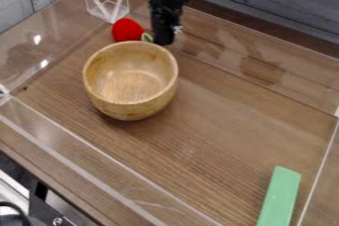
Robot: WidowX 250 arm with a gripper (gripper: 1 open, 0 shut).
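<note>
The black gripper (165, 34) hangs at the top centre, just right of a red round object (127, 30), low over the table behind the bowl. Its fingers are dark and small; whether they are open or shut is hard to see. A small green piece (149, 37) shows beside the red object, partly hidden by the gripper. A wooden bowl (131, 102) stands in the middle left.
A clear plastic item (106, 2) lies at the back left. A long green block (280, 198) lies at the front right. The centre and back right of the wooden table (239, 121) are bare.
</note>
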